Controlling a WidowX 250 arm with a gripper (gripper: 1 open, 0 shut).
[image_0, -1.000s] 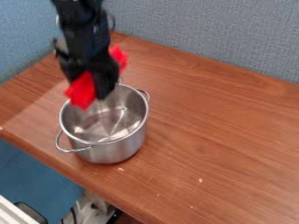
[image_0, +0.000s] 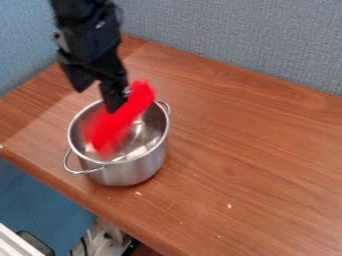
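A bright red object (image_0: 120, 120), blurred, is over and partly inside the steel pot (image_0: 135, 172) on the left of the wooden table. My black gripper (image_0: 96, 88) is above the pot's back rim, beside the upper end of the red object. The fingers are blurred; the gripper appears open. Whether the red object touches the fingers or the pot's bottom I cannot tell.
The wooden table (image_0: 254, 170) is clear to the right and behind the pot. A grey-blue fabric wall (image_0: 241, 40) borders the back and left. The table's front-left edge runs close to the pot.
The red object has gone from high above the pot down into its opening. My gripper is turned compared with about a second ago, now left of the red object.
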